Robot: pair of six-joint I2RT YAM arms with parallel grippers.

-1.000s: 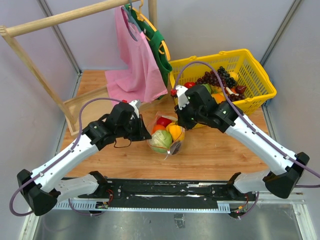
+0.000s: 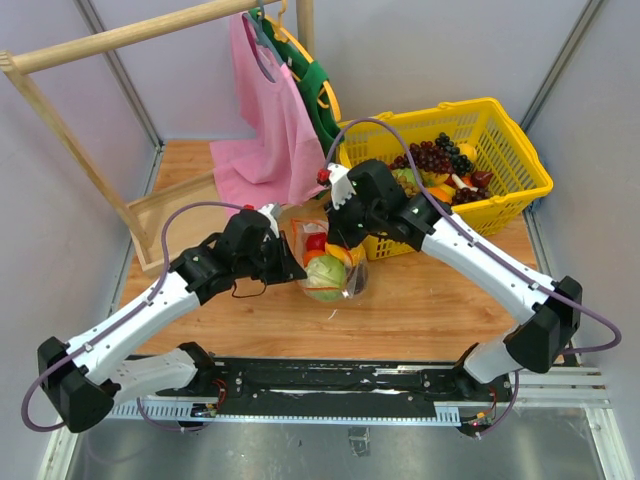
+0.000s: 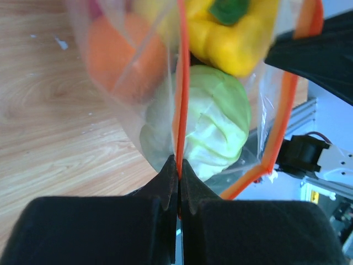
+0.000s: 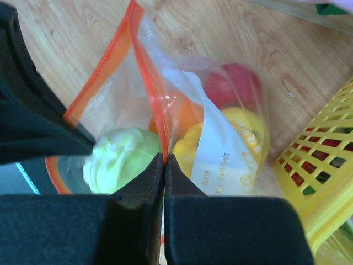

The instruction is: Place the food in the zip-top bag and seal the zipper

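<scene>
The clear zip top bag [image 4: 220, 138] stands on the table with its orange-edged mouth open. Inside are a pale green cabbage [image 3: 218, 118], a yellow pepper [image 3: 234, 41], an orange round item [image 3: 124, 52] and a red one [image 4: 234, 85]. My left gripper is shut on the orange rim of the mouth, a thin strip of film running between its fingertips. On another part of that rim, my right gripper is shut likewise. In the top view, the right arm hides part of the bag's far side.
A yellow basket [image 2: 535, 185] with grapes and other produce stands close behind the right gripper. Behind the left arm are a wooden tray [image 2: 150, 262] and a rack [image 2: 130, 33] with a pink apron [image 2: 270, 130] hanging. Table in front of the bag is bare.
The left gripper shifted slightly right. My right gripper has moved left, across the bag's far side, and now covers more of the pepper from above.
</scene>
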